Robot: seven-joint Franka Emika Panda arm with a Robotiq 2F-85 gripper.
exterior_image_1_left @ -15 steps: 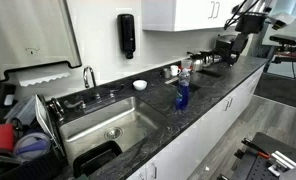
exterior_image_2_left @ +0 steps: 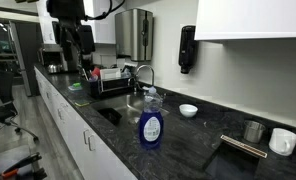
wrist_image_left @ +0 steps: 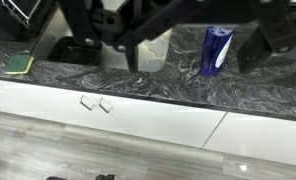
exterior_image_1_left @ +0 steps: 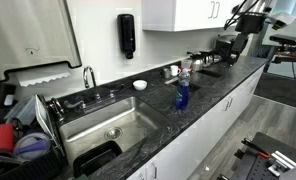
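Note:
A blue bottle (exterior_image_1_left: 183, 97) with a white label stands upright on the dark counter, to the right of the sink. In exterior view 2 the same bottle (exterior_image_2_left: 150, 126) shows its clear upper part and round label. My gripper (exterior_image_1_left: 235, 24) is high above the counter at the upper right, well clear of the bottle. From the wrist camera, the two dark fingers (wrist_image_left: 252, 55) are spread wide, and the bottle (wrist_image_left: 217, 48) appears far below, towards the right finger. Nothing is held in the open gripper.
The steel sink (exterior_image_1_left: 145, 123) lies left of the bottle. A white bowl (exterior_image_2_left: 188, 110) sits at the back of the counter. A metal cup (exterior_image_2_left: 253, 131) and white mug (exterior_image_2_left: 283, 141) stand farther right. A sponge (wrist_image_left: 19, 64) lies near the counter's front edge.

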